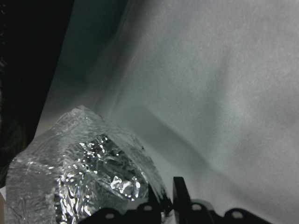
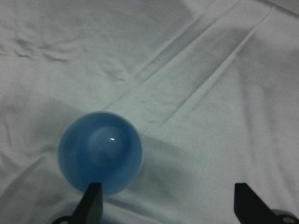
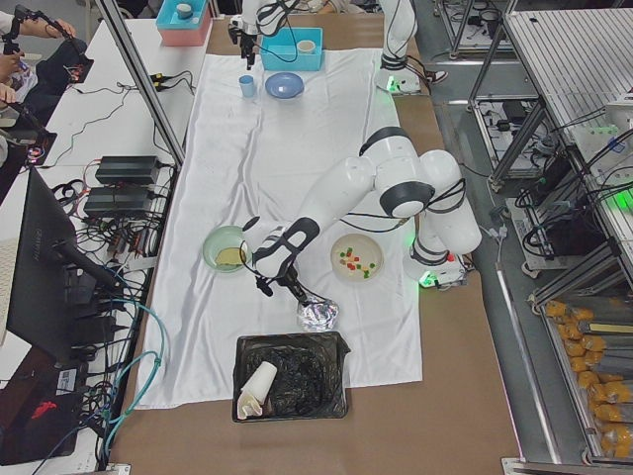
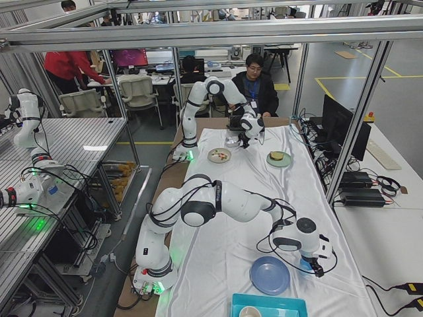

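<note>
My left gripper is low over the cloth, shut on the rim of a crinkled silver foil container. A black-lined bin holding a white paper cup stands just in front of it. My right gripper stands open above a blue cup, nothing between its fingers; in the camera right view it is beside the blue plate.
A green plate with a yellow item and a cream plate with small red and green pieces flank the left arm. A blue bin stands at the far end. The cloth's middle is clear.
</note>
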